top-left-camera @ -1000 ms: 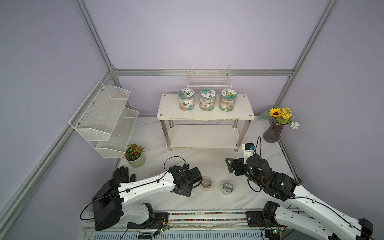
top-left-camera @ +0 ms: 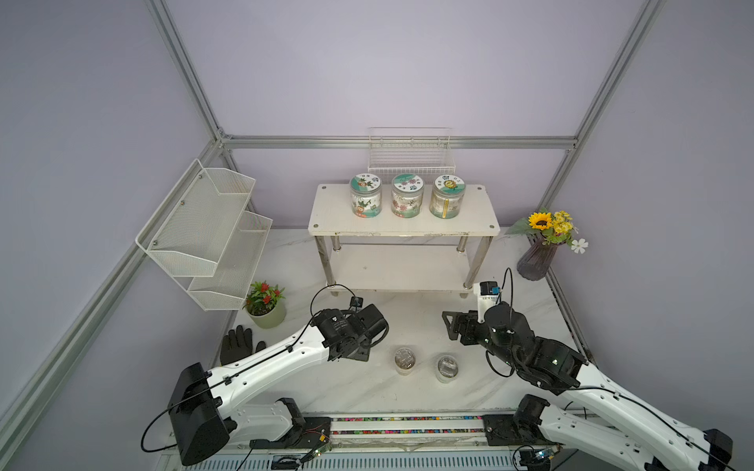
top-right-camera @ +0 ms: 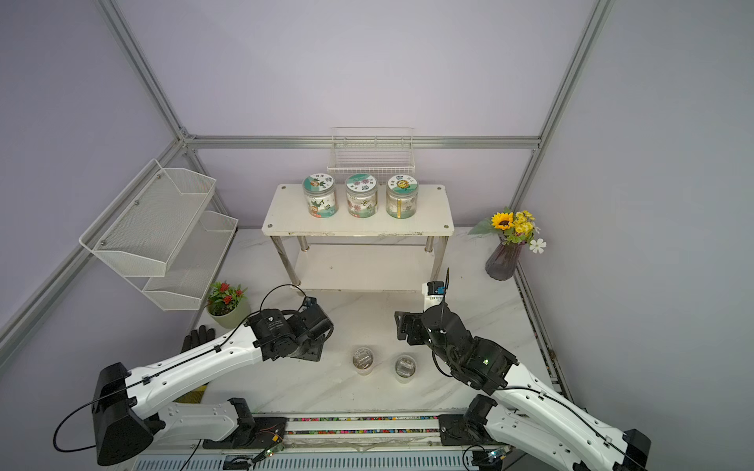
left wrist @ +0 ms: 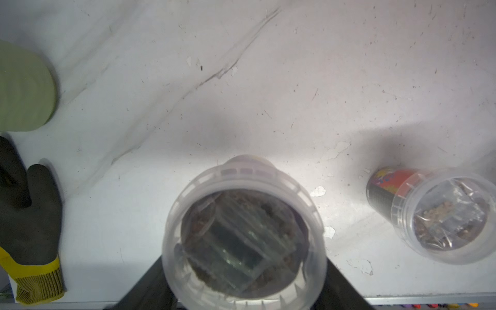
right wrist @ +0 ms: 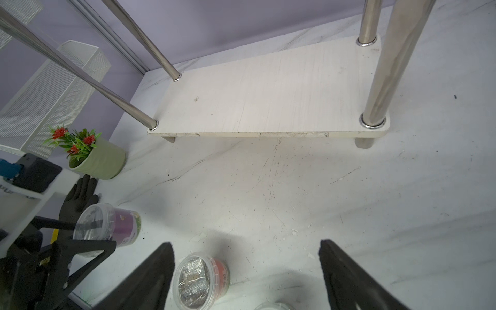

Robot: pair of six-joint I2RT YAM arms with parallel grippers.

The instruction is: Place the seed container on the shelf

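Observation:
A clear seed container with soil and a plastic packet inside sits between the fingers of my left gripper; in the right wrist view this purple-labelled container (right wrist: 123, 227) is held tilted above the table, my left gripper shut on it. Two more containers (top-left-camera: 404, 358) stand on the table. My right gripper (top-left-camera: 454, 325) hangs open and empty right of them. The white two-tier shelf has a bare lower board (right wrist: 268, 93) and three tins on its top board (top-left-camera: 330, 212).
A potted flower (top-left-camera: 267, 312) and black glove (top-left-camera: 235, 345) lie at the left, under wire baskets (top-left-camera: 204, 227). A flower vase (top-left-camera: 536, 259) stands right of the shelf. The table before the shelf is clear except for the two containers.
My left arm has risen and moved back toward the shelf and slightly left. The right arm and the things on the shelf are unchanged.

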